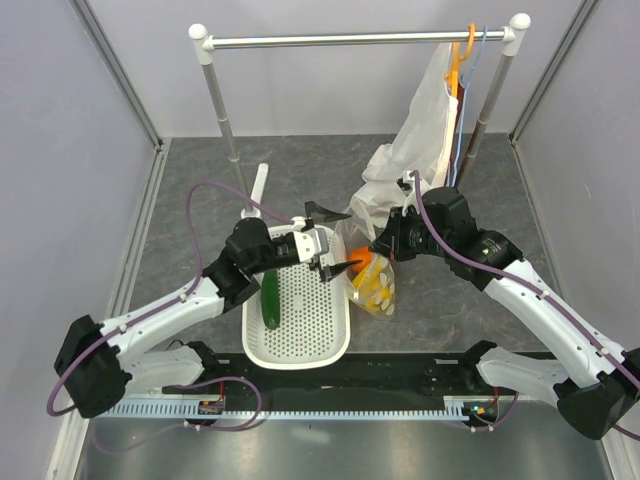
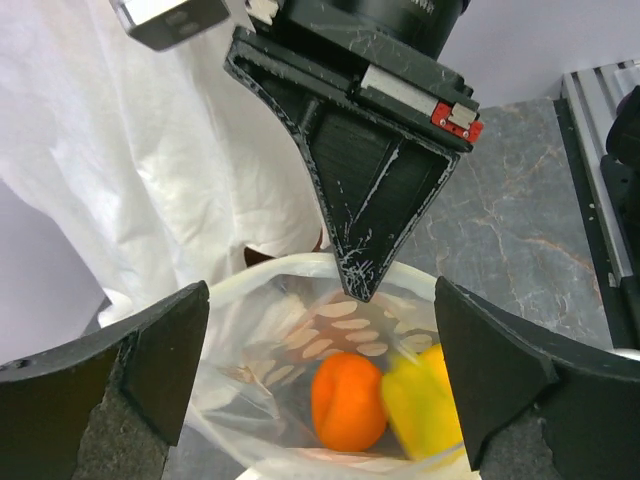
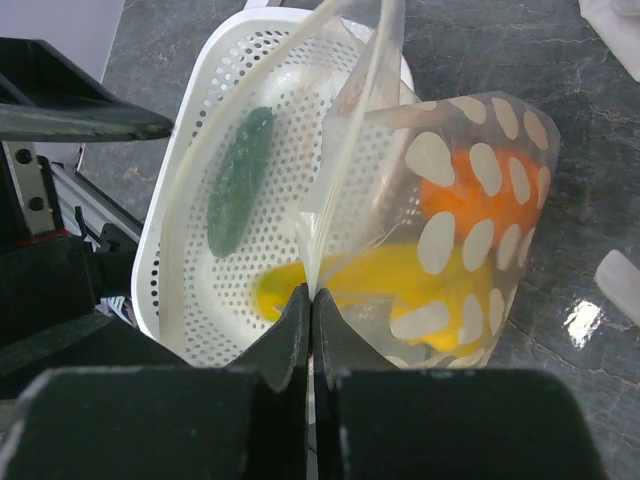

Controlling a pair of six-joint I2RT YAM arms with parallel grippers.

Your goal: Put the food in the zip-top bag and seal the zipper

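Observation:
The clear zip bag [image 3: 375, 240] with pale spots hangs open-mouthed from my right gripper [image 1: 393, 247], which is shut on its rim. Inside it lie an orange bell pepper and yellow food, with the long yellow piece [image 3: 395, 280] resting low in the bag in the right wrist view. Over the bag's mouth my left gripper [image 1: 340, 240] stands wide apart with nothing between its fingers. A green cucumber [image 1: 270, 298] lies in the white perforated basket [image 1: 297, 362], left of the bag.
White cloth [image 1: 410, 150] hangs from a metal rail [image 1: 340, 41] behind the bag. The basket sits directly beneath my left arm and beside the bag. Bare grey floor [image 1: 450, 300] shows to the bag's right.

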